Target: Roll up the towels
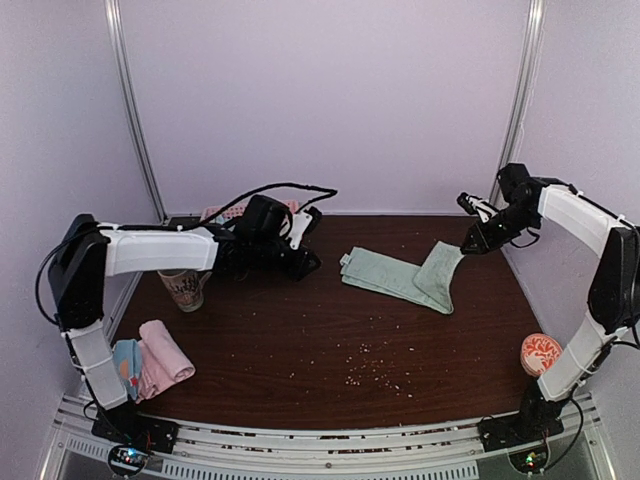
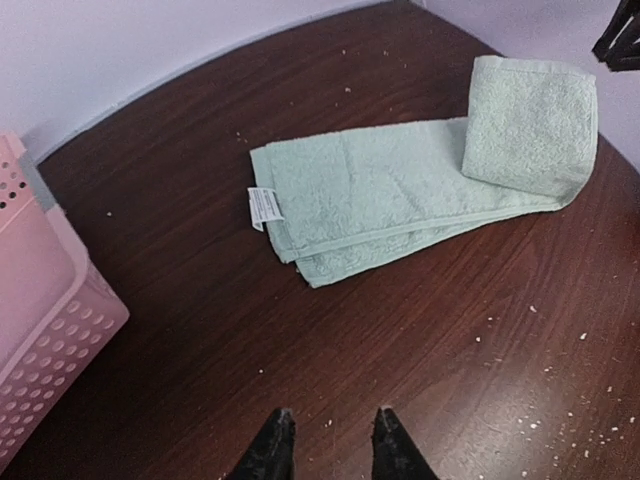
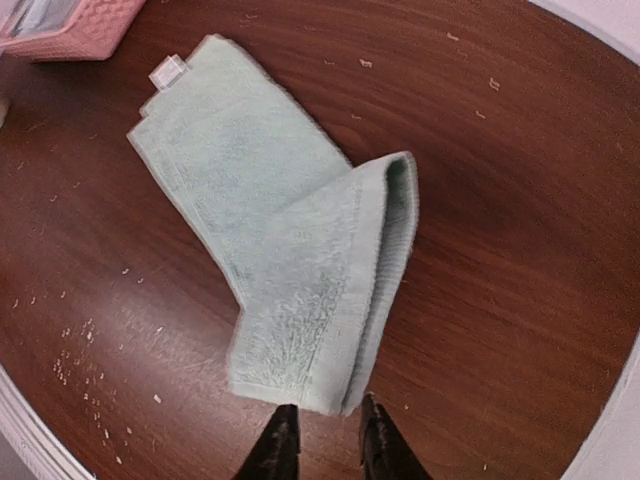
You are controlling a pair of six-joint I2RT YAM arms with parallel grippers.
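A mint towel [image 1: 395, 278] lies folded lengthwise mid-table, white tag at its left, right part doubled back in a raised flap [image 2: 525, 125]. My left gripper hangs left of the towel, open with nothing between its fingers. My right gripper stands just beyond the flap at the towel's right end, open. A rolled pink towel [image 1: 162, 355] and a folded blue cloth [image 1: 127, 367] lie at the front left.
A pink basket [image 2: 50, 330] stands at the back left, partly behind the left arm, with a mug [image 1: 183, 290] in front. A round orange-patterned object [image 1: 540, 352] sits by the right arm's base. Crumbs dot the front middle.
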